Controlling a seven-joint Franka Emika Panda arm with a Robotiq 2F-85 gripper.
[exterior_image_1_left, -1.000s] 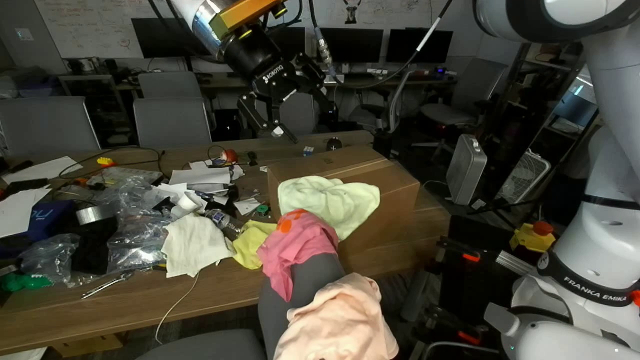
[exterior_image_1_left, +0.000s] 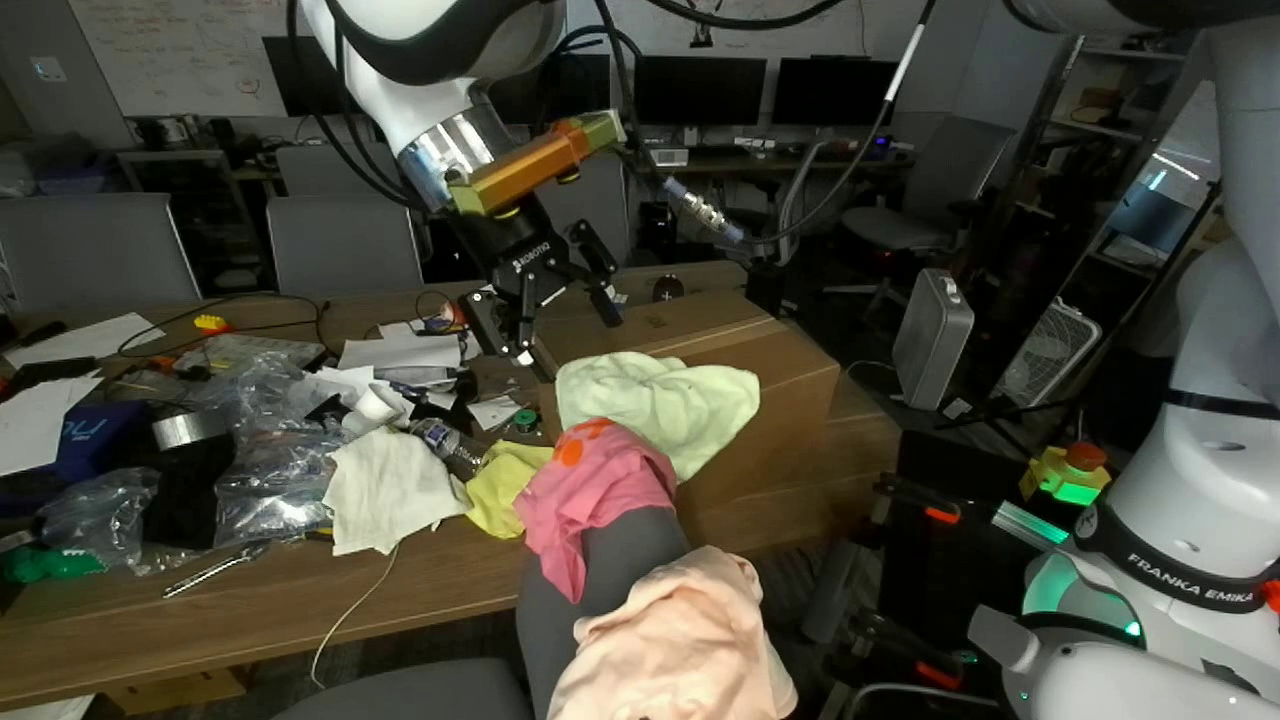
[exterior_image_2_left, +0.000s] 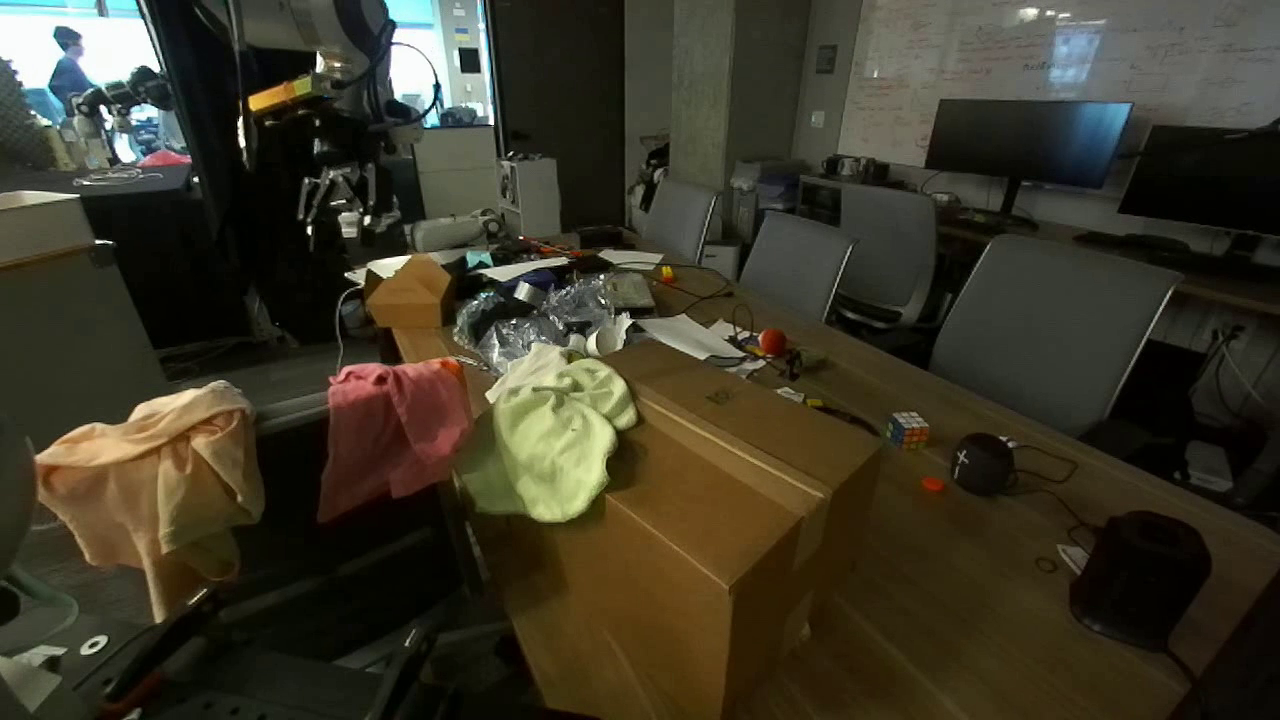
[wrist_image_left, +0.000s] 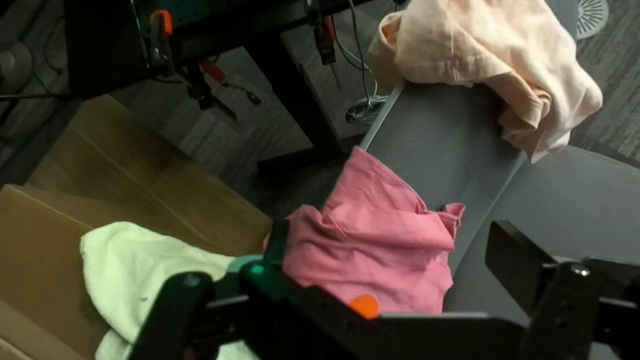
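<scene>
My gripper (exterior_image_1_left: 571, 338) is open and empty, hanging in the air above the grey chair back beside the box. Its two fingers stand wide apart in the wrist view, with the pink cloth (wrist_image_left: 378, 246) seen between and beyond them. That cloth, with orange spots, drapes over one end of the grey chair back (exterior_image_1_left: 627, 556). A peach cloth (exterior_image_1_left: 678, 648) hangs over the other end. On the cardboard box (exterior_image_2_left: 672, 552) a pale green cloth (exterior_image_2_left: 552, 438) lies over an edge. A yellow cloth (exterior_image_1_left: 504, 486) and a white cloth (exterior_image_1_left: 396, 486) rest on the table.
Plastic bags (exterior_image_1_left: 270, 444), papers and tools clutter the left of the table (exterior_image_1_left: 480, 576). A cube puzzle (exterior_image_2_left: 908, 430) and black speaker (exterior_image_2_left: 1140, 576) stand beyond the box. My own white arm (exterior_image_1_left: 1200, 540) rises at the right.
My gripper has come down and a little to the left in exterior view 1, still open. Green light now shows at the right arm's base and the yellow button box. The cloths have stayed put.
</scene>
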